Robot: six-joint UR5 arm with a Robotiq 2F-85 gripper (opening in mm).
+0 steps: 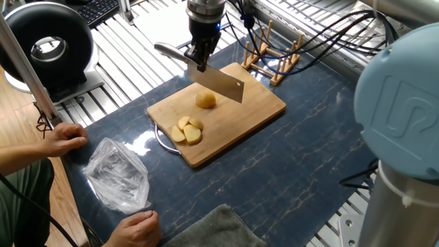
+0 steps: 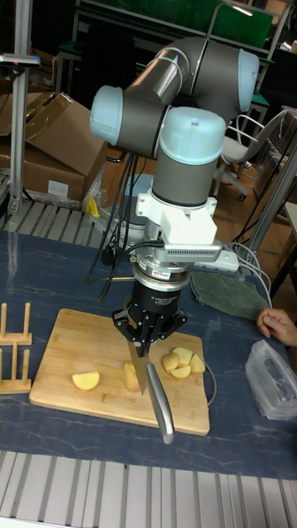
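My gripper (image 1: 199, 60) is shut on the handle end of a cleaver, whose steel blade (image 1: 218, 83) hangs above the cutting board (image 1: 236, 127). The handle (image 2: 159, 400) points towards the camera in exterior view 3. A rounded potato piece (image 1: 205, 99) rests on the board just below the blade in exterior view 1. Several cut potato pieces (image 1: 193, 133) lie together near the board's metal ring. Exterior view 3 also shows a potato half (image 2: 86, 380) at the rack side, hidden behind the blade in the other view. Whether the blade touches anything cannot be told.
A wooden rack (image 1: 278, 74) stands at the board's far corner with cables over it. A clear plastic bag or box (image 1: 118, 175) lies between a person's hands (image 1: 137, 230). A grey cloth (image 1: 216, 230) covers the near edge. Dark tabletop right of the board is free.
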